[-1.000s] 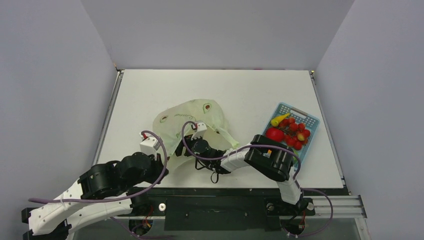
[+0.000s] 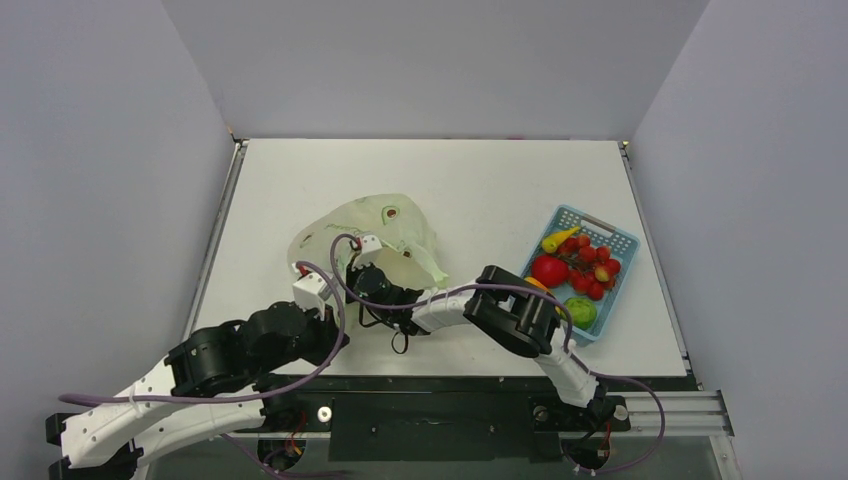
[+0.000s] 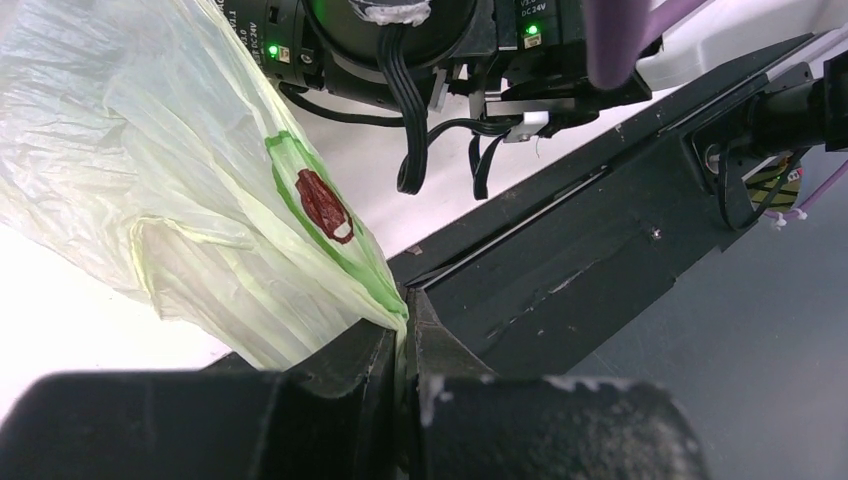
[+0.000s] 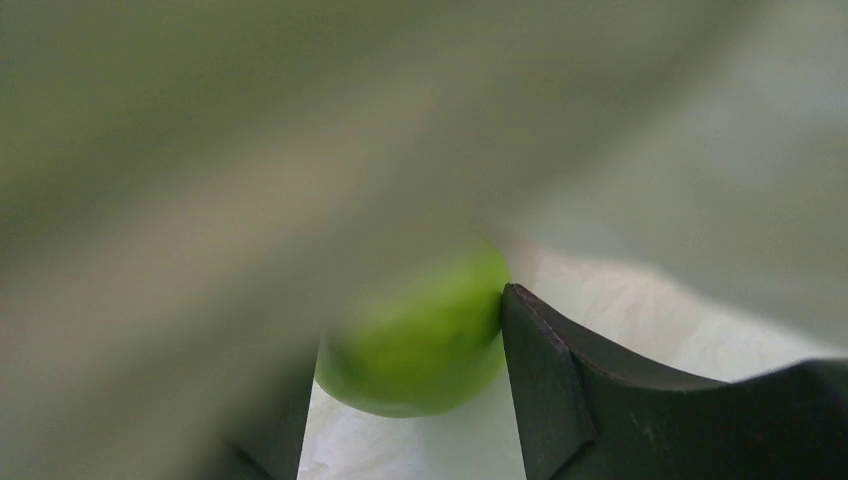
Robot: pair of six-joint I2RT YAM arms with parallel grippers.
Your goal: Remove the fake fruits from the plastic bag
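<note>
A pale green plastic bag (image 2: 365, 215) lies on the left part of the white table, printed with avocado pictures. In the left wrist view the bag (image 3: 230, 200) is gathered to its edge, where my left gripper is shut on it. My right gripper is inside the bag's mouth, fingers part open. Between its fingers sits a round green fruit (image 4: 425, 350); the right finger (image 4: 540, 370) is close against it, while blurred bag film hides much of the left one. Whether it is gripped cannot be told.
A blue basket (image 2: 626, 240) at the right side of the table holds a yellow pepper (image 2: 558, 241), red tomatoes (image 2: 588, 256), a larger red fruit (image 2: 548, 270) and a green one (image 2: 580, 311). The table's back and centre are clear. Both arms are close together at the bag.
My right gripper has moved left and farther back into the bag, and the bag has shifted left with it. The left arm moved slightly right.
</note>
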